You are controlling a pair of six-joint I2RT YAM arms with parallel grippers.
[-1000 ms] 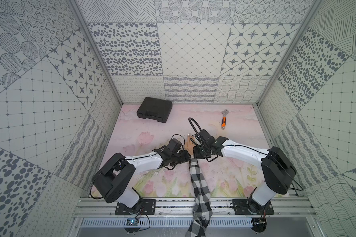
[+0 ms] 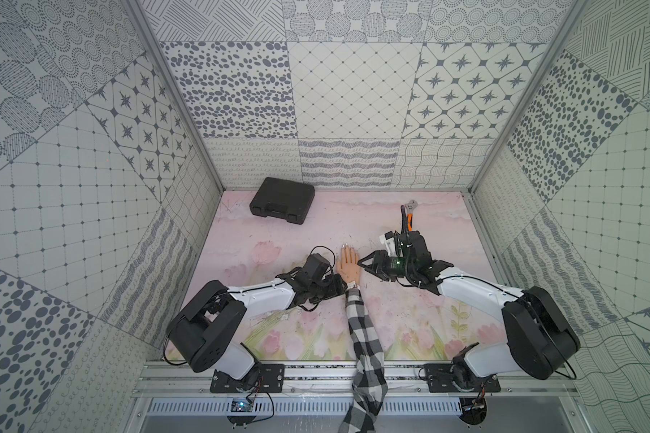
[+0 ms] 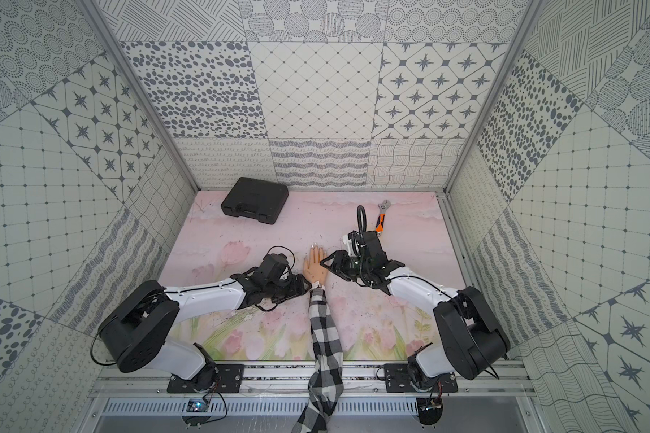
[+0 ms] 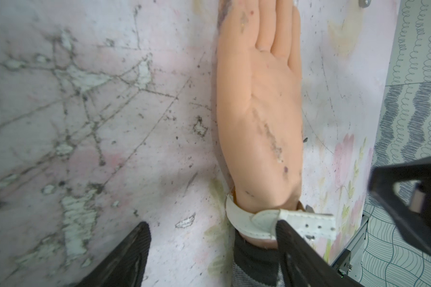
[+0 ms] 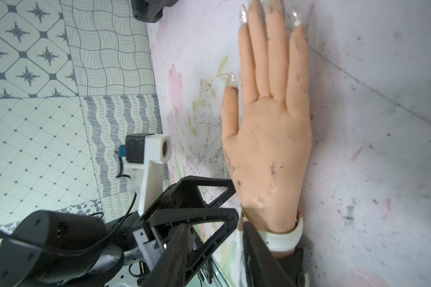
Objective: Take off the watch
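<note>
The watch has a white strap [image 4: 253,222] that wraps the wrist of a mannequin hand [image 4: 261,129]. Its tail [image 4: 323,224] sticks out to the right in the left wrist view; the buckle is not clear. My left gripper has its fingers spread, and the right-hand finger [image 4: 299,260] overlaps the strap near the tail; whether it touches cannot be told. In the right wrist view the white strap [image 5: 285,239] shows below the palm. My right gripper is open, with no object held, and stands off the hand's right side in the top left view.
A checkered sleeve [image 2: 366,342] runs from the wrist to the front edge. A black case [image 2: 283,200] lies at the back left. An orange-handled wrench [image 3: 382,216] lies at the back right. The two grippers are close together around the hand.
My right gripper has drawn back from the wrist, to the right and toward the back, and turned, uncovering the hand. The left arm has hardly moved.
</note>
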